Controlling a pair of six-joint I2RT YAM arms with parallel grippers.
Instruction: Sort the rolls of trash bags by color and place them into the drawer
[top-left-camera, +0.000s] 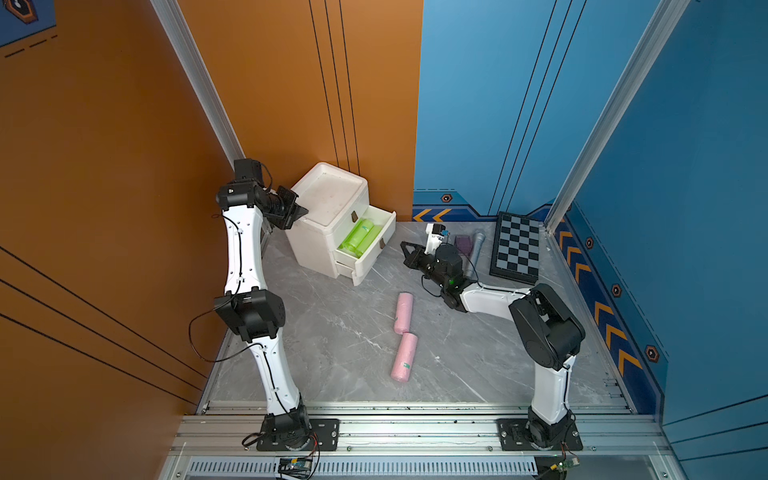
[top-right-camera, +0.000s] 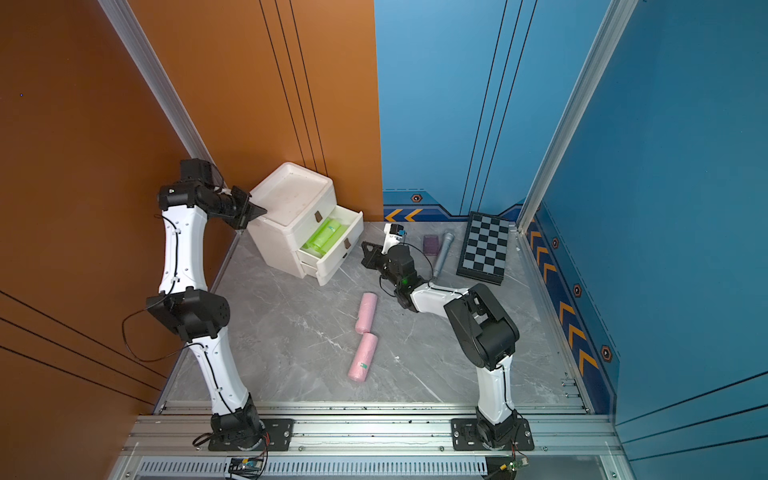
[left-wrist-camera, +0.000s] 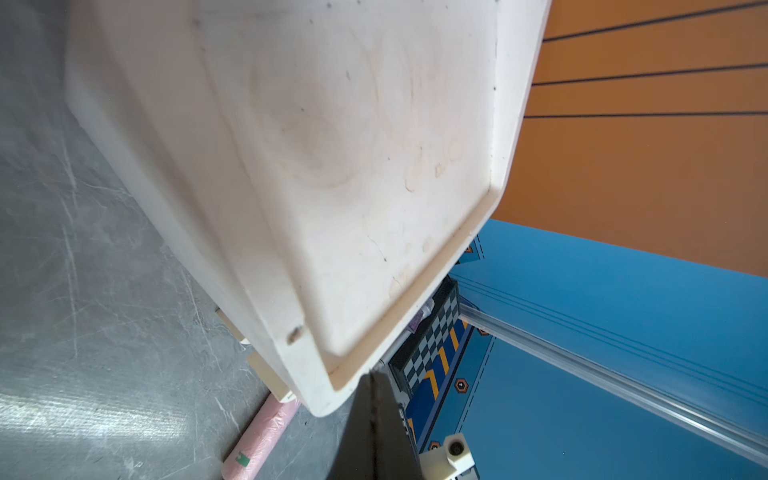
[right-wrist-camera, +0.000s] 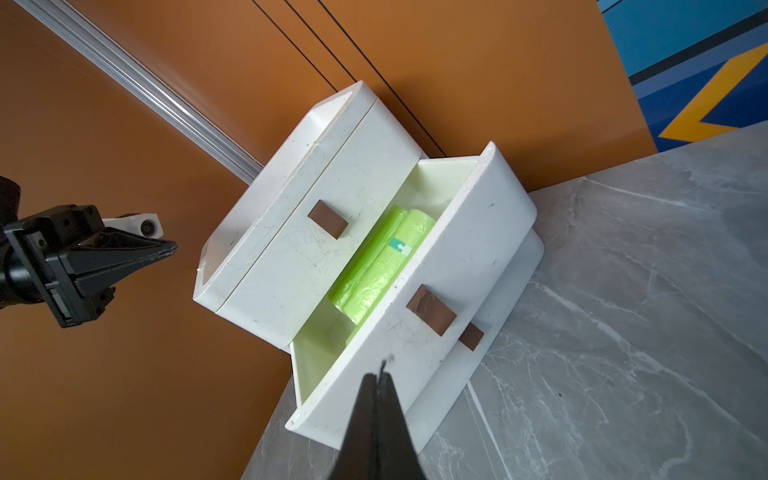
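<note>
A white drawer unit (top-left-camera: 324, 189) stands at the back left with its middle drawer (right-wrist-camera: 432, 240) pulled out, holding green rolls (right-wrist-camera: 384, 264). Two pink rolls lie on the table, the upper roll (top-left-camera: 404, 312) and the lower roll (top-left-camera: 404, 357). My left gripper (top-left-camera: 300, 212) is shut and empty beside the top of the unit, whose tray fills the left wrist view. My right gripper (top-left-camera: 406, 251) is shut with nothing between its fingers, in front of the open drawer, to its right.
A checkered board (top-left-camera: 515, 245), a grey tube (top-right-camera: 444, 254) and a small purple block (top-right-camera: 430, 245) lie at the back right. The table is clear at the front left and front right of the pink rolls.
</note>
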